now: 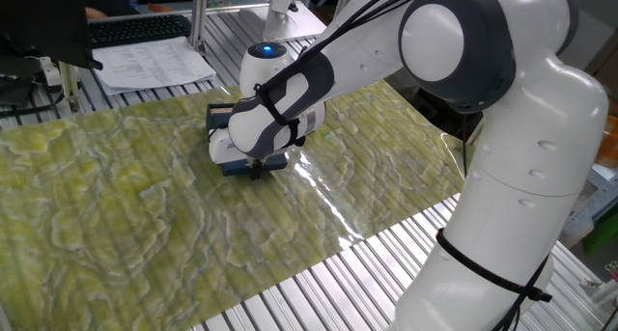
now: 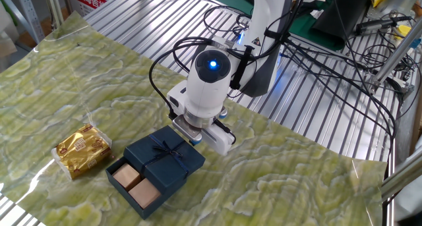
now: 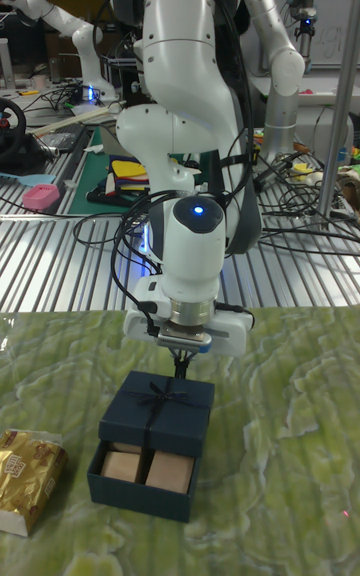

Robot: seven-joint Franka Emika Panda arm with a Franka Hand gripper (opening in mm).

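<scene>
A dark blue gift box stands on the green marbled sheet. Its lid, tied with a dark ribbon bow, covers the rear part and sits shifted toward the robot. The front part is uncovered, and two beige blocks show inside. At the lid's robot-side edge, my gripper points down with its narrow dark fingers close together, shut, nothing visible between them. In exterior view 1 the fingertips appear against the lid's side; whether they touch it I cannot tell. The arm hides most of the box there.
A gold foil packet lies beside the box, close to its uncovered end. The green sheet is otherwise mostly clear. Papers and a keyboard lie beyond it. Loose black cables run near the arm's base.
</scene>
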